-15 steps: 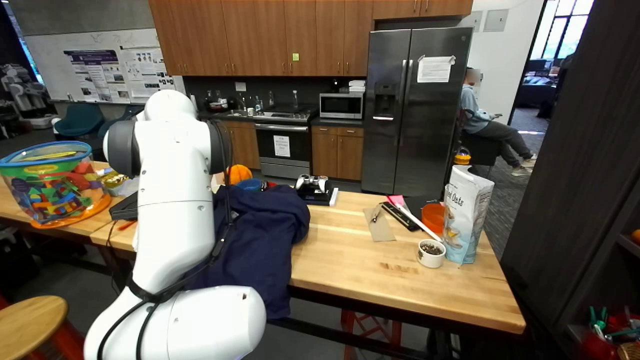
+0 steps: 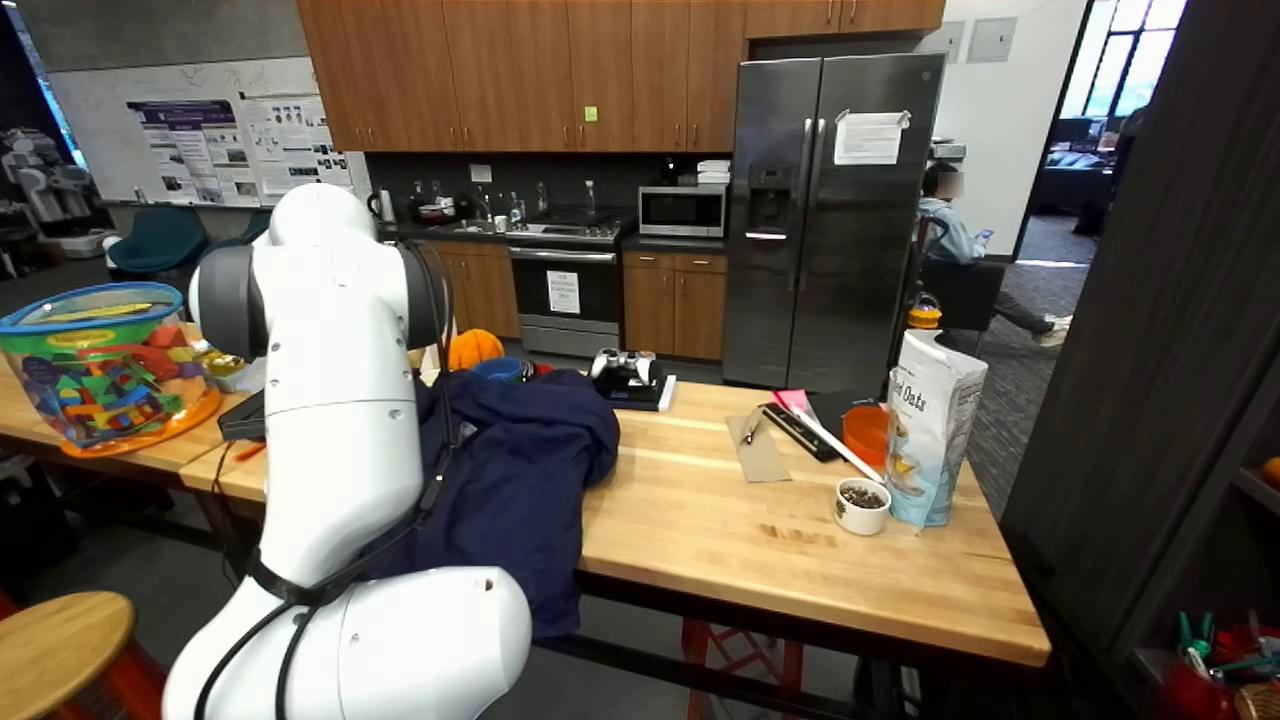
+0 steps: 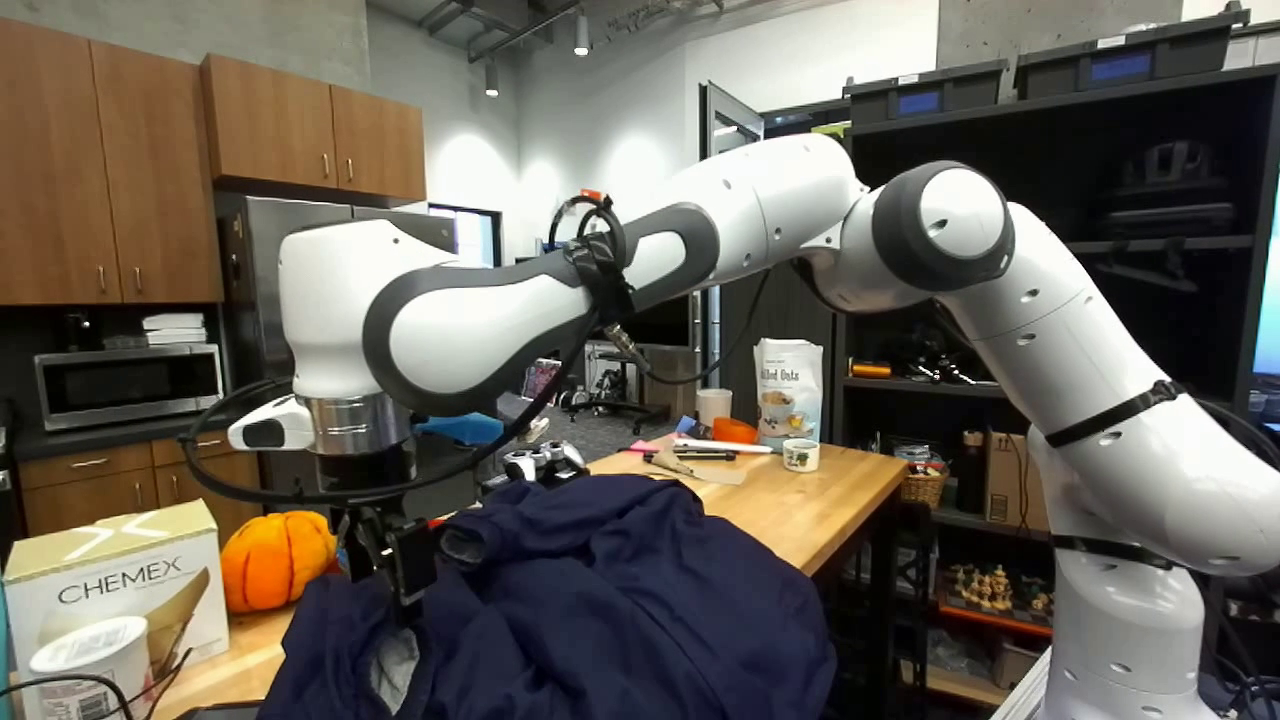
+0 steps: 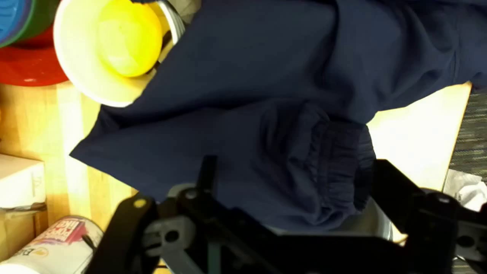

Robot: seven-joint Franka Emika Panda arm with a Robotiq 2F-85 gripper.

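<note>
A navy blue garment [image 4: 255,68] lies crumpled over the table, part of it hanging past the front edge in exterior view 1. Its gathered, elastic cuff [image 4: 340,160] shows in the wrist view, close to the right finger. My gripper is open above this cloth, the fingers spread wide, with the cuff end beneath and between them. In exterior view 2 the gripper [image 3: 402,576] points down at the left part of the garment [image 3: 672,600], beside a pale-lined opening [image 3: 393,666]. Whether the fingers touch the fabric I cannot tell.
Close to the cloth are a white bowl [image 4: 75,59] with a yellow object, an orange pumpkin [image 3: 276,562], a Chemex box [image 3: 126,588] and a game controller stand [image 2: 630,382]. An oats bag [image 2: 936,432] and small cup [image 2: 861,506] stand at the table's right end. Bare wood [image 2: 684,516] lies between.
The arm has shifted slightly to the left in exterior view 1. The garment there looks unmoved. A seated person in the background has changed posture.
</note>
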